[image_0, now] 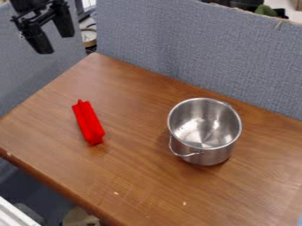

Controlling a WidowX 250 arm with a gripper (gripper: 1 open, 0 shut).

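My black gripper (51, 35) hangs at the upper left, high in front of the grey partition and away from the objects, with its fingers apart and nothing between them. A red elongated object (87, 122) lies on the left part of the wooden table (141, 185). A steel pot (204, 132) with a wire handle stands upright on the right side of the table, empty inside.
Grey padded partitions (189, 44) border the table at the back and left. Bare wood surrounds both objects, with a wide clear space between them. The table's front left edge drops away to clutter below.
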